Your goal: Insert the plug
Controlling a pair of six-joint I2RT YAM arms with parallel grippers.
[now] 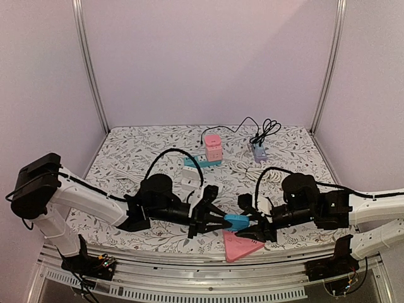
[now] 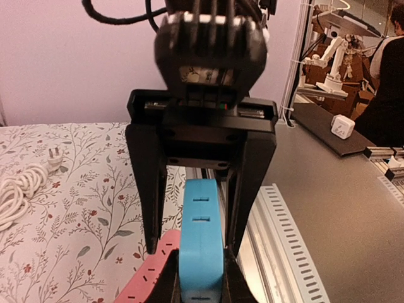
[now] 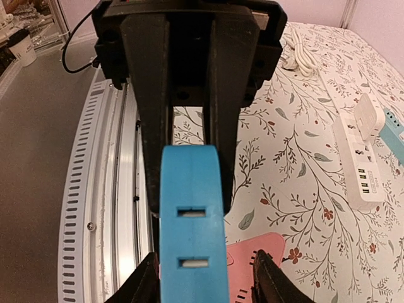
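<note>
Between the two arms, above the front of the table, is a blue block (image 1: 237, 221) with small slots. My left gripper (image 1: 226, 222) is shut on its left end; in the left wrist view the fingers (image 2: 169, 278) press against its sides. My right gripper stands open around the other end. In the right wrist view, its fingers (image 3: 268, 278) are clear of the block on both sides. Below lies a pink piece (image 1: 238, 247) with slots, partly hidden in both wrist views. A white plug (image 2: 55, 158) on a coiled cord rests on the table at left in the left wrist view.
Behind the arms stand a white power strip (image 1: 190, 177), a pink block (image 1: 213, 149) and a teal strip (image 1: 192, 161). A black cable (image 1: 270, 127) with a purple-grey piece (image 1: 259, 153) lies at the back right. The table's left side is mostly free.
</note>
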